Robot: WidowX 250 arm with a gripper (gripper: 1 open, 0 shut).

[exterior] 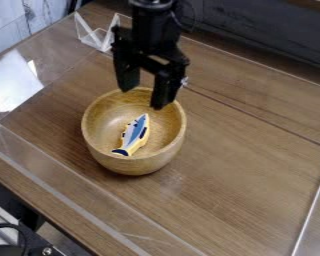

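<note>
A round wooden bowl [168, 147] sits on the wooden table, left of the middle in the camera view. Inside it lies a small blue, white and yellow fish-shaped toy [132, 135]. Over the back of the bowl hangs my black gripper [144, 86], open, its two fingers spread apart with nothing visible between them, above the toy.
The bare tabletop [240, 170] is clear to the right and front. A transparent angular piece [96, 30] stands at the back left. A dark edge runs along the back, and cables lie at the lower left corner.
</note>
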